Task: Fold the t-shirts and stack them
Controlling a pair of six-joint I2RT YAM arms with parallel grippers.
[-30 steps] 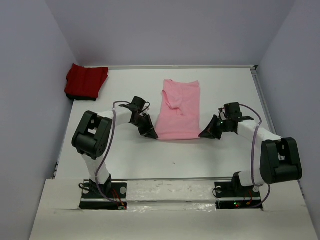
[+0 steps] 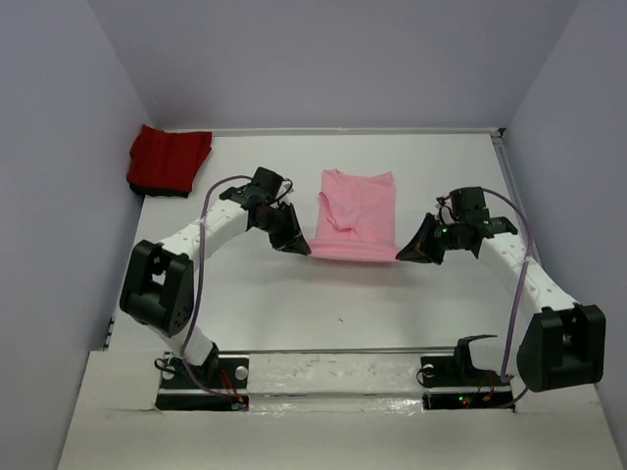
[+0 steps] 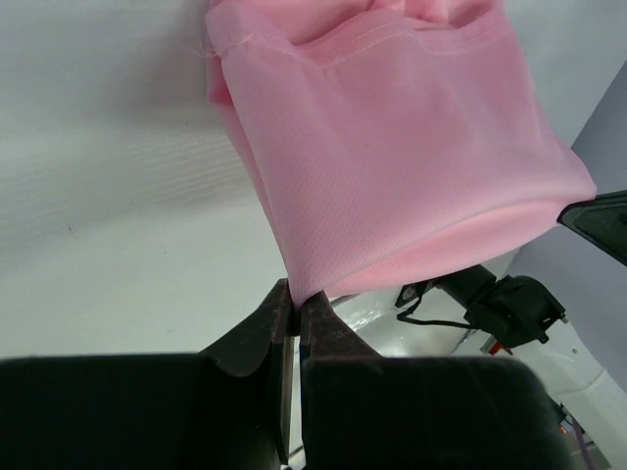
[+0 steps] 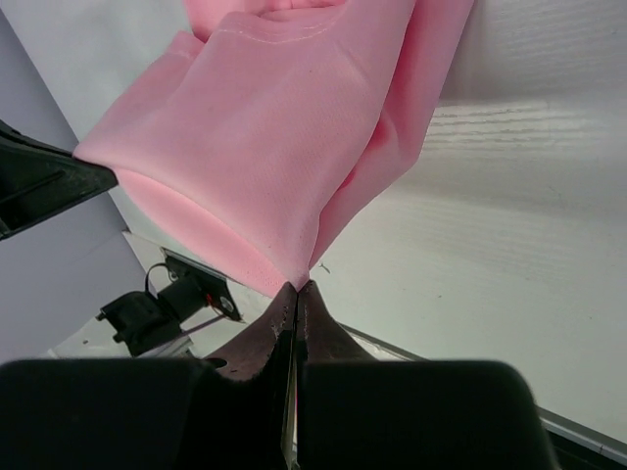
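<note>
A pink t-shirt lies on the white table with its near hem lifted between my two grippers, one at each corner. My left gripper is shut on the left corner of the hem; in the left wrist view the cloth runs into its fingertips. My right gripper is shut at the right corner, the pink cloth meeting its fingertips. The shirt's upper part lies flat, with a fold at its left side.
A red folded stack with a dark bottom edge sits at the table's far left corner. The table is clear in front of the shirt and to both sides. Walls stand around the back and sides.
Both grippers have moved up in the top view, carrying the hem toward the back and raising it. The shirt's far end has shifted slightly toward the front.
</note>
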